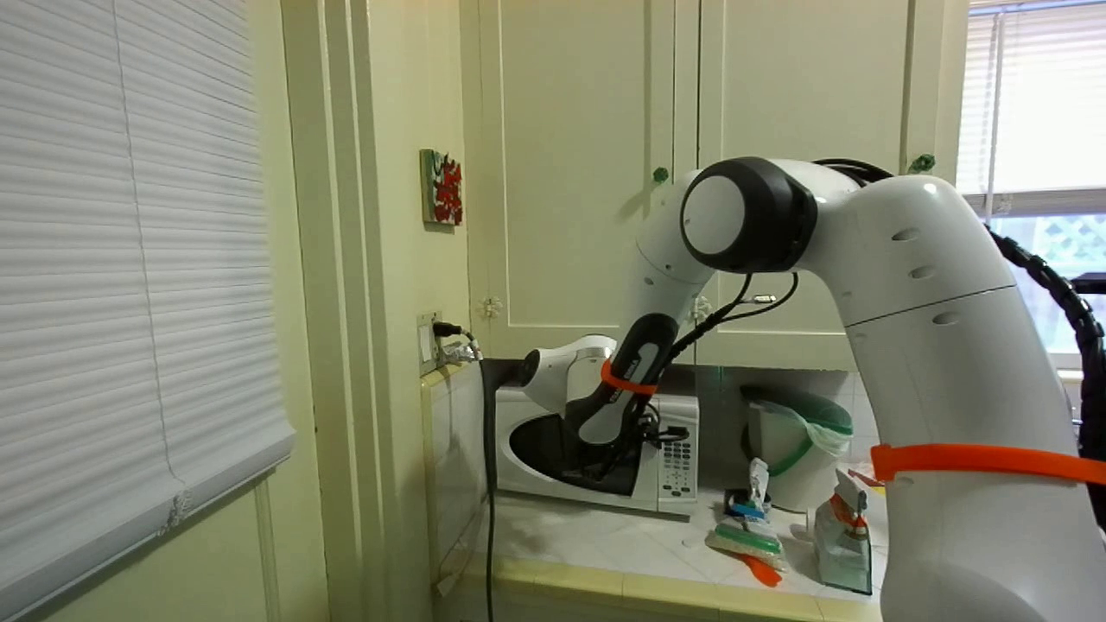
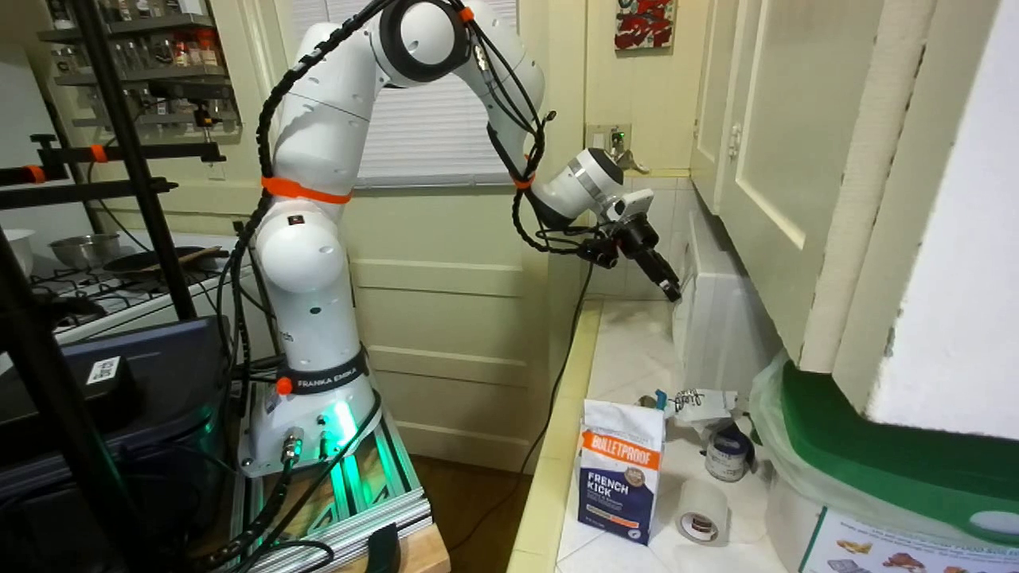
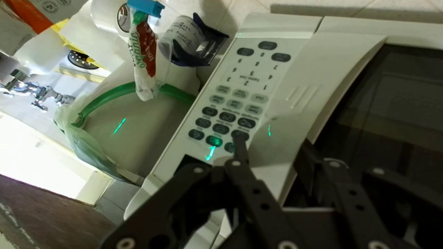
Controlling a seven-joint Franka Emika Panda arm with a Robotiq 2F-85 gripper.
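Note:
A white microwave stands on the counter with its door closed. The wrist view shows its keypad upside down, beside the pale door handle and dark window. My gripper is shut on the handle, one finger on the keypad side and the other by the window. From the side, the gripper angles down to the microwave's front. In the first exterior view the arm and the dark window make the fingers hard to pick out.
Right of the microwave stands a white bin with a green lid. A coffee bag, a tape roll and a small jar are on the counter. A black cord hangs at the left. Cabinets overhang the microwave. The counter before it is clear.

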